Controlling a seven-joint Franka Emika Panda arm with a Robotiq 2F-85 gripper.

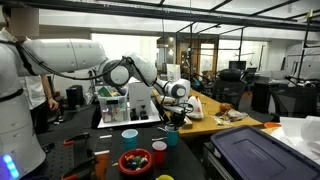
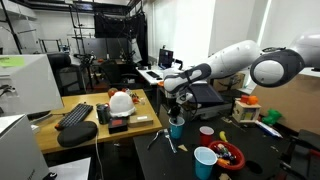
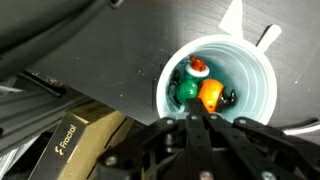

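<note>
In the wrist view a pale teal cup (image 3: 262, 85) is seen from above, with a green piece (image 3: 187, 90), an orange piece (image 3: 210, 95) and a red-and-white piece (image 3: 197, 68) inside. My gripper is at the cup's near rim, shut, and nothing shows held between its fingers. From outside, the same cup (image 1: 172, 139) stands upright on the dark table, the gripper (image 1: 173, 125) just over its mouth. The second exterior view also has the gripper (image 2: 174, 115) directly above the cup (image 2: 177, 131); its fingertips are too small to make out there.
Near the cup stand a red plastic cup (image 1: 159, 153), a blue cup (image 1: 130, 139) and a red bowl (image 1: 134, 162) with items inside. A large dark tray (image 1: 265, 158) lies to the right. A Fractal box (image 3: 78, 145) is close by in the wrist view.
</note>
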